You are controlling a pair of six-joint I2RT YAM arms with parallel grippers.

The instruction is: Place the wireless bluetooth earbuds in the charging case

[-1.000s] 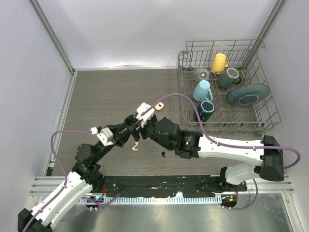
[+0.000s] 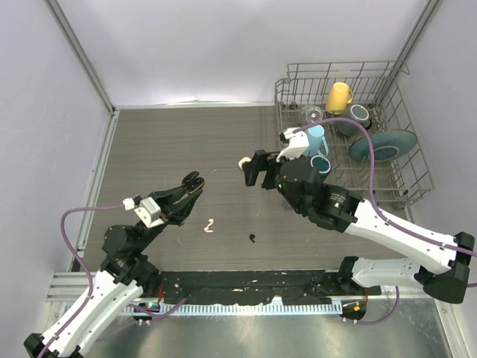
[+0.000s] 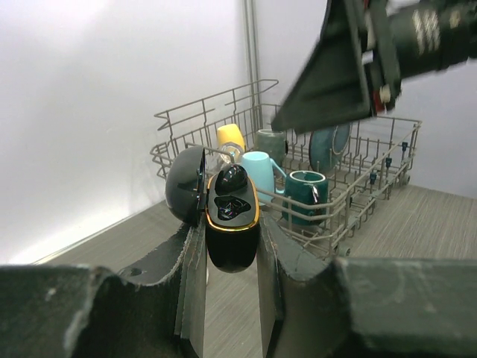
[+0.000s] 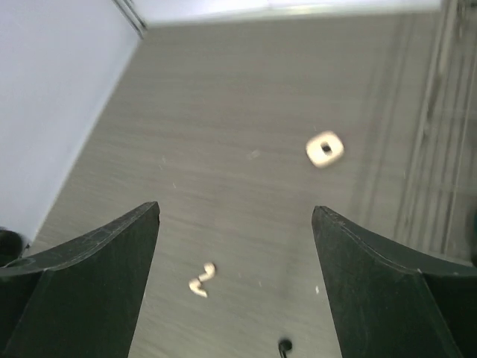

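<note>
My left gripper is shut on the black charging case (image 3: 232,253), held above the table at the left with its lid (image 3: 185,185) swung up. A rounded black earbud (image 3: 232,177) sits in one well. The other well shows a dark, glossy, uneven shape; I cannot tell what fills it. Up and to the right of the case, my right gripper (image 2: 261,168) stands open and apart from it. Nothing lies between its fingers in the right wrist view. A small black earbud-like piece (image 2: 252,238) lies on the table.
Two white earbuds (image 2: 209,225) lie mid-table, and a small white case (image 2: 244,162) is farther back, partly covered by the right gripper in the top view. A wire dish rack (image 2: 350,175) with mugs and a plate occupies the back right. The table's back left is clear.
The right gripper was beside the case a second ago. It has moved away to the right and back. The left gripper, still holding the case, has shifted slightly left.
</note>
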